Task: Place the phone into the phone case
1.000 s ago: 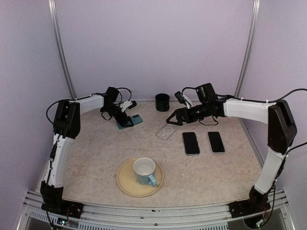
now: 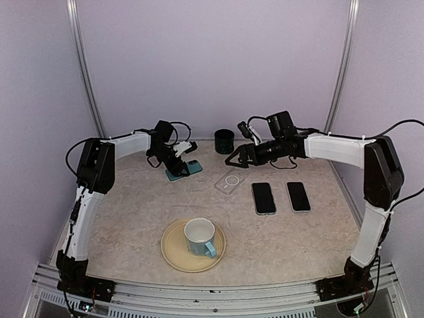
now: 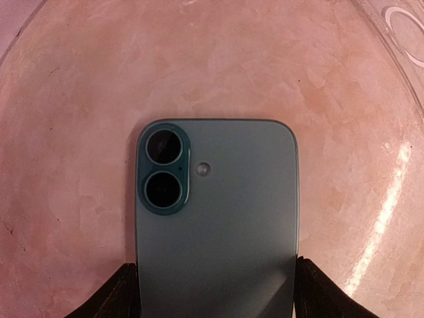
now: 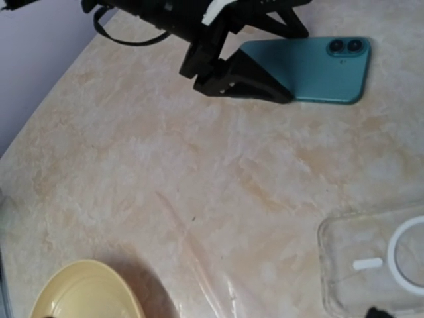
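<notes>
A teal phone (image 2: 193, 166) lies camera side up at the back left, also seen close in the left wrist view (image 3: 218, 199) and at the top of the right wrist view (image 4: 324, 79). My left gripper (image 2: 177, 171) is down over it, its fingertips at the phone's two long edges; whether they press on it I cannot tell. A clear phone case (image 2: 232, 182) with a white ring lies to the right, partly visible in the right wrist view (image 4: 351, 285). My right gripper (image 2: 238, 158) hangs open above and behind the case, holding nothing.
Two dark phones (image 2: 264, 197) (image 2: 298, 197) lie at the right. A dark cup (image 2: 224, 141) stands at the back. A light blue mug (image 2: 199, 235) on a yellow plate (image 2: 175, 258) sits at the front centre. The left part of the table is otherwise clear.
My left gripper has shifted a little to the right, and the teal phone with it. My right arm has risen slightly and moved left.
</notes>
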